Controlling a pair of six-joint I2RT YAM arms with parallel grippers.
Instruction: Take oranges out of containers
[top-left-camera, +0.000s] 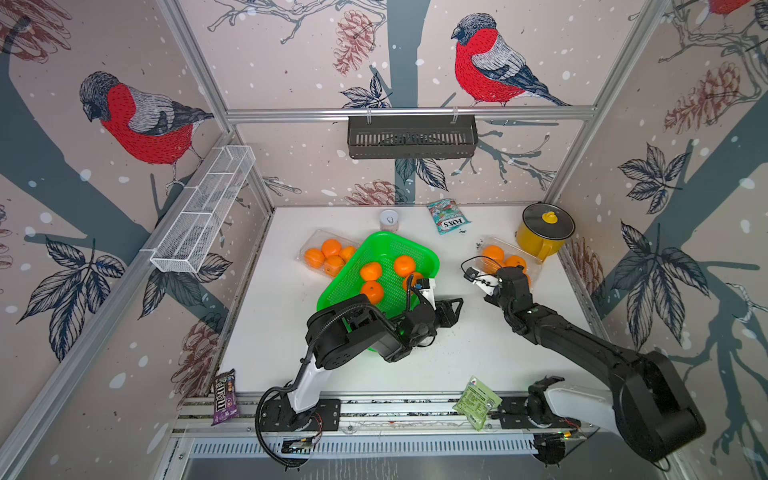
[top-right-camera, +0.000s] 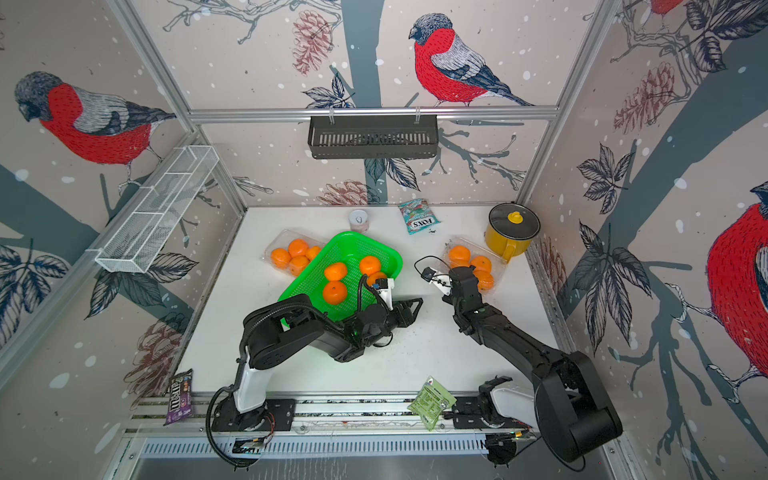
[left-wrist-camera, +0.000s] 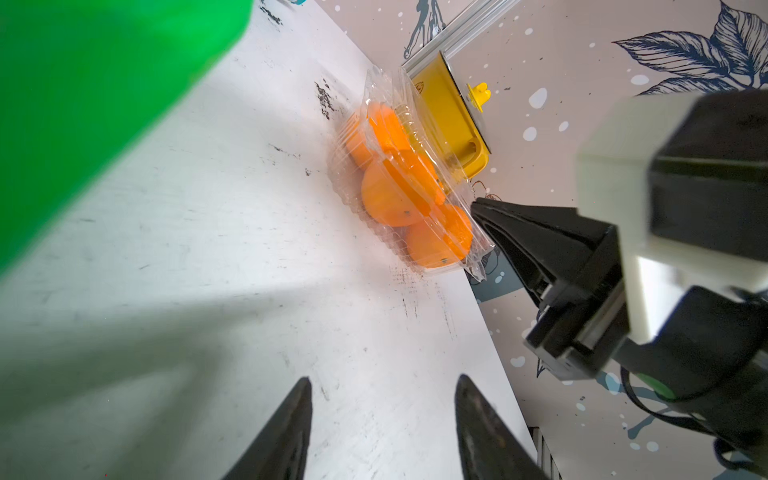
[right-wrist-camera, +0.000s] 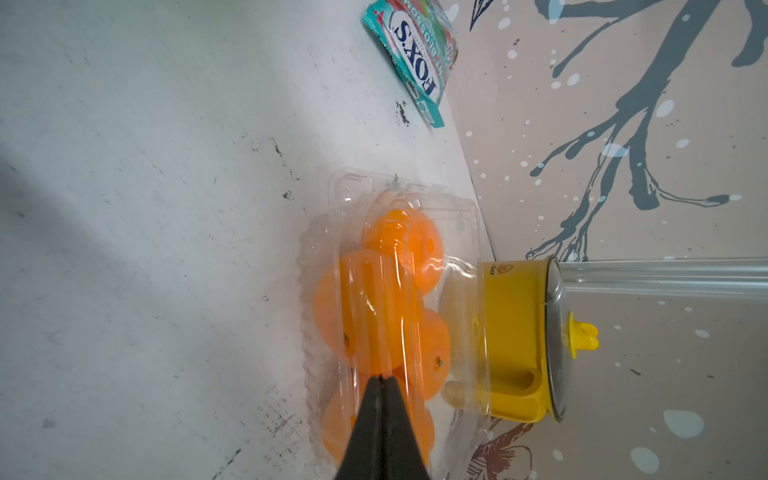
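The right clear container (right-wrist-camera: 472, 232) holds several oranges (right-wrist-camera: 432, 344) under its clear lid (left-wrist-camera: 420, 104). In the right wrist view my right gripper is shut with its fingertips together and nothing between them; the lid lies outside its fingers. Seen from the left wrist, that gripper is at the container's near end, and I cannot tell whether it touches. A left clear container (top-left-camera: 306, 238) with several oranges stands left of the green basket (top-left-camera: 432, 254), which also holds several oranges. My left gripper stands open and empty, right of the basket.
A yellow pot (right-wrist-camera: 516, 336) stands close behind the right container. A teal FOX'S bag (right-wrist-camera: 412, 52) and a small cup (top-left-camera: 389, 219) are at the back. Between the basket and right container, the white table (left-wrist-camera: 240, 336) is free.
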